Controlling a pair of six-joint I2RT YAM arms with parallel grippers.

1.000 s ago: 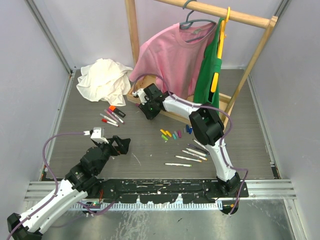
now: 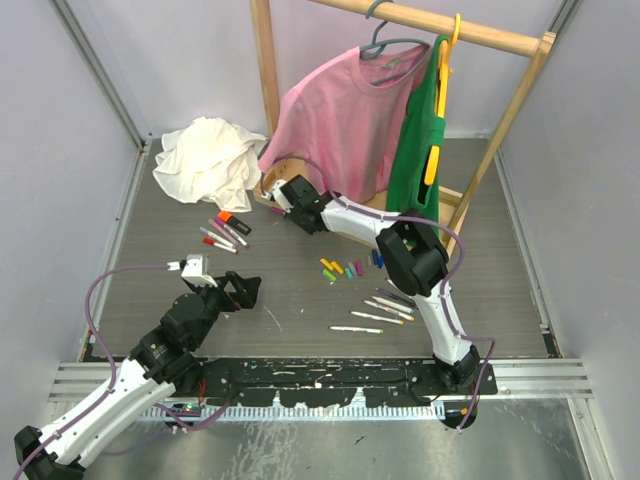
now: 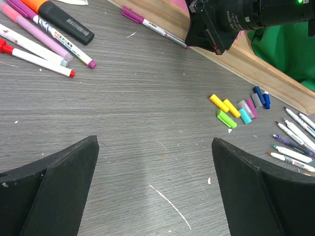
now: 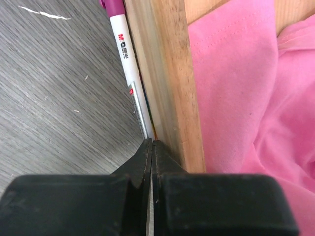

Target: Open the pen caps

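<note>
A purple-capped white pen [image 4: 129,64] lies along the wooden rail [image 4: 172,73], its cap pointing away from my right gripper. The right fingers are shut at the pen's tail end, which lies just beneath their tips. From the left wrist side, that same pen [image 3: 155,28] lies on the table with its cap [image 3: 132,14] on. My left gripper stands open and empty above bare table. Several capped pens, among them a red one [image 3: 39,61] and a purple one [image 3: 66,42], lie at the left with a black-and-orange marker [image 3: 66,22].
Loose caps [image 2: 340,268] sit mid-table, and uncapped pens [image 2: 385,308] lie to the right. The clothes rack's base rail and hanging pink shirt [image 2: 340,120] crowd the right gripper. White cloth [image 2: 207,162] is heaped back left. Table between the arms has loose caps and pens on it.
My right gripper has shifted slightly right and toward the rail, and now meets the pen's tail end. The left arm has stayed still.
</note>
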